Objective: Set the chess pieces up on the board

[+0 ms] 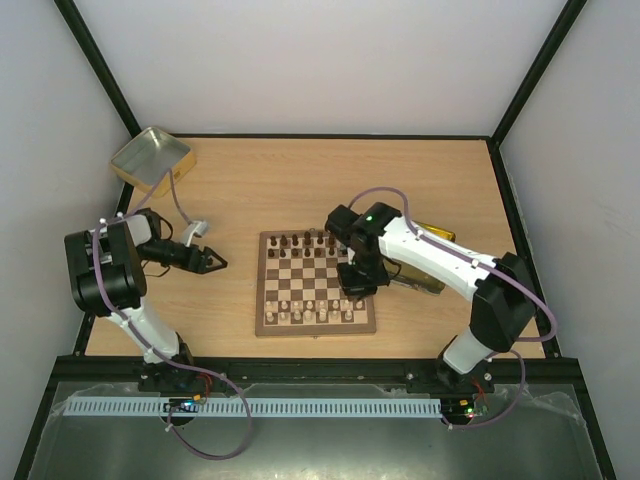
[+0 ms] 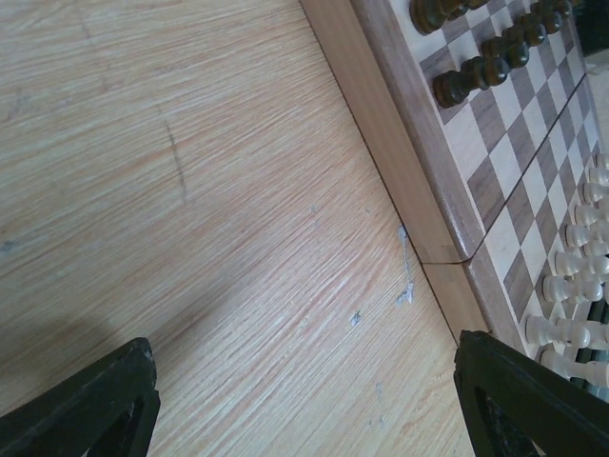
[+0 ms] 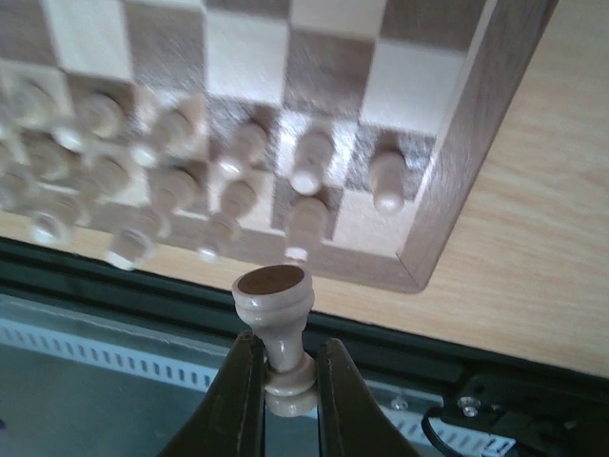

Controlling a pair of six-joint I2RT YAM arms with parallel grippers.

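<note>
The chessboard (image 1: pixel 316 283) lies on the table, with dark pieces (image 1: pixel 296 245) in rows at its far side and white pieces (image 1: pixel 309 310) along the near side. My right gripper is shut on a white chess piece (image 3: pixel 276 309), whose brown base faces away from the fingers. In the right wrist view, the light corner square (image 3: pixel 366 224) at the board's near right is bare. From above, the right gripper (image 1: pixel 360 285) hangs over the board's right part and hides some squares. Left of the board, my left gripper (image 1: pixel 217 262) stands open and empty.
A gold tray (image 1: pixel 447 235) lies right of the board, partly hidden by the right arm; its contents cannot be made out. Another tray (image 1: pixel 183 165) sits at the far left corner. Bare table (image 1: pixel 250 185) stretches behind the board.
</note>
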